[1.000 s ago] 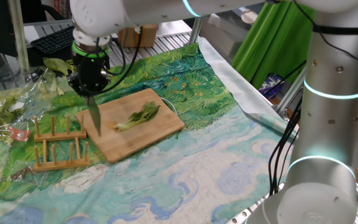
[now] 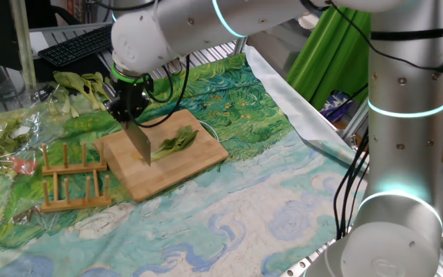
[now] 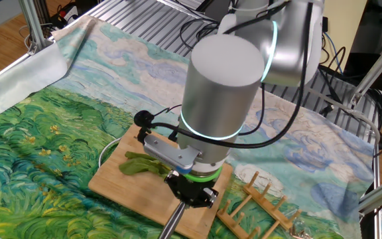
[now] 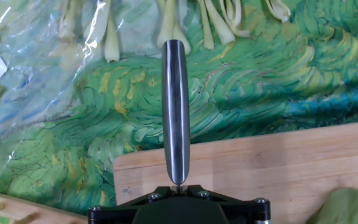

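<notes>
My gripper (image 2: pixel 129 115) is shut on a knife, whose broad blade (image 2: pixel 138 143) points down over the wooden cutting board (image 2: pixel 160 181). The blade stands beside the pale stem end of a leafy green vegetable (image 2: pixel 179 141) and partly covers that end; whether they touch I cannot tell. The vegetable lies flat on the board, its leaves toward the board's wire handle. In the wrist view, the steel knife handle (image 4: pixel 176 112) extends away from the gripper, and only part of a leaf (image 4: pixel 344 208) shows at the lower right.
Against the board's left side stands a wooden peg rack (image 2: pixel 75 204). Clear plastic with greens (image 2: pixel 2 142) spreads at the far left, and more stalks (image 2: pixel 83 86) lie behind the board. The patterned cloth (image 2: pixel 260 208) in front and to the right is clear.
The gripper and knife have moved right across the board, to the vegetable's stem end. The blade has turned to show its broad face. The vegetable and board have stayed put.
</notes>
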